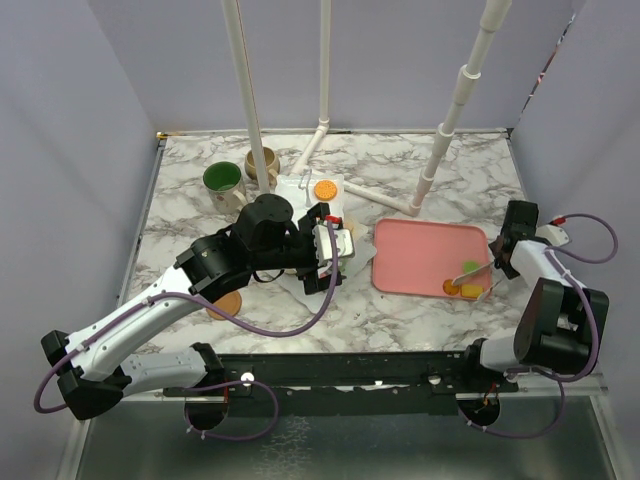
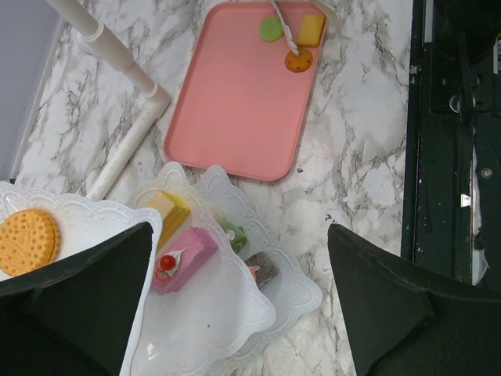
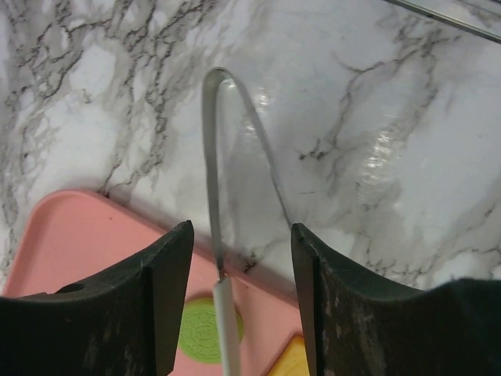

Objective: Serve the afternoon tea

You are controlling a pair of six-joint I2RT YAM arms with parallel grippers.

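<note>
A pink tray (image 1: 420, 255) holds a green round piece (image 1: 470, 267), an orange-brown cookie (image 2: 298, 60) and a yellow block (image 2: 311, 30) near its front right corner. Metal tongs (image 3: 211, 149) rest with their white tips over the tray; their bent end reaches onto the marble. My right gripper is open above the tongs, one arm of them showing between its fingers, not gripped. Over the tiered white stand (image 2: 211, 333) my left gripper stands open and empty. The stand bears a biscuit (image 2: 30, 241), a pink cake (image 2: 184, 260), and a yellow cake (image 2: 170, 210).
A green cup (image 1: 223, 180) and a tan cup (image 1: 262, 163) stand at the back left. White pipes (image 1: 440, 150) rise behind the tray. A brown round coaster (image 1: 225, 304) is partly under the left arm. Marble lies bare in front of the tray.
</note>
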